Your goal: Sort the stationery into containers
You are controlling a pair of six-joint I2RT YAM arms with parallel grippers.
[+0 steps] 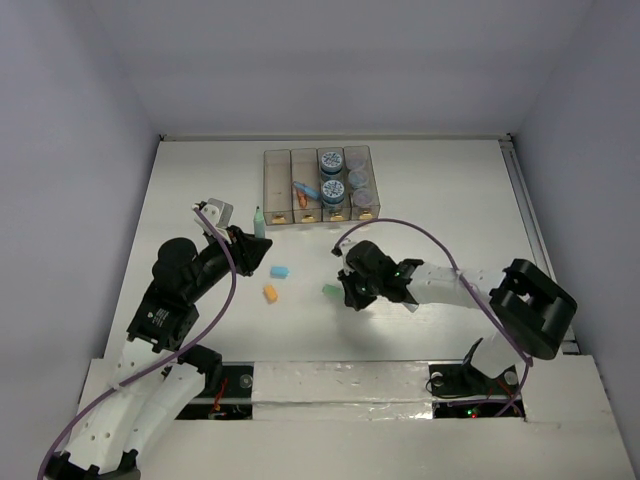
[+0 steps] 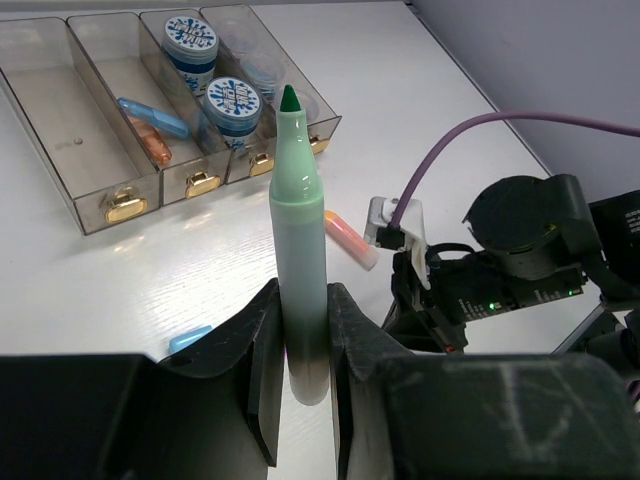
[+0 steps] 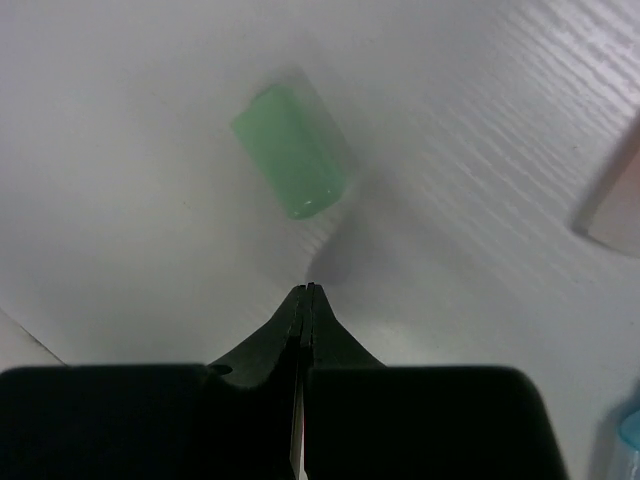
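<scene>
Upright in my left gripper is a green marker [image 2: 298,240], uncapped with its tip pointing up; the fingers are shut on it. A green marker cap [image 3: 290,150] lies on the table in the right wrist view, ahead of the fingertips and apart from them. My right gripper is shut with nothing between its fingers, low over the table. A blue cap [image 1: 279,272] and an orange cap [image 1: 270,293] rest between the arms. An orange marker [image 2: 350,240] lies near the right gripper. The clear organizer [image 2: 30,110] has several compartments.
In the organizer's second compartment lie a blue marker [image 2: 153,117] and an orange one [image 2: 150,140]. The third holds two blue-labelled jars [image 2: 232,108], the fourth clear pots [image 1: 361,178]. Part of a blue marker [image 3: 628,462] shows at lower right. The back left table is clear.
</scene>
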